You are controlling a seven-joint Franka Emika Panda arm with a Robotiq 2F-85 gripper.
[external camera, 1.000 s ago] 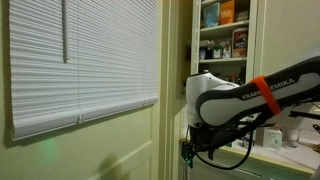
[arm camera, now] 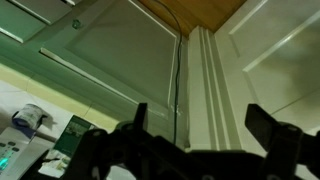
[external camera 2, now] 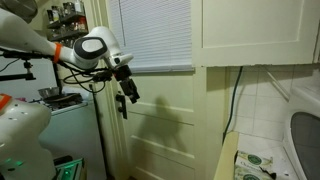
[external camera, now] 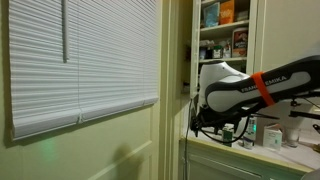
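Note:
My gripper is open in the wrist view, its two dark fingers wide apart with nothing between them. Beyond them are pale green cabinet doors (arm camera: 115, 50), a dark cord (arm camera: 178, 80) and a cream panel (arm camera: 270, 60). From the second exterior view, the white arm (external camera 2: 97, 45) reaches in from the left, its hand in front of a cream door (external camera 2: 160, 110) with a window blind (external camera 2: 150, 30). The fingertips are too small and dark there to make out. In the first exterior view the arm (external camera: 225, 85) stands before the shelves.
A counter (external camera: 260, 155) holding bottles and boxes runs behind the arm. Above it are open shelves (external camera: 222, 32) with packages. To the right in the second exterior view are a wall cabinet (external camera 2: 255, 30) and a white rounded appliance (external camera 2: 303, 135). Space before the door looks clear.
The arm's front part has risen in the first exterior view, and the hand has lifted with it. More of the counter's items now show below it. The room looks unchanged.

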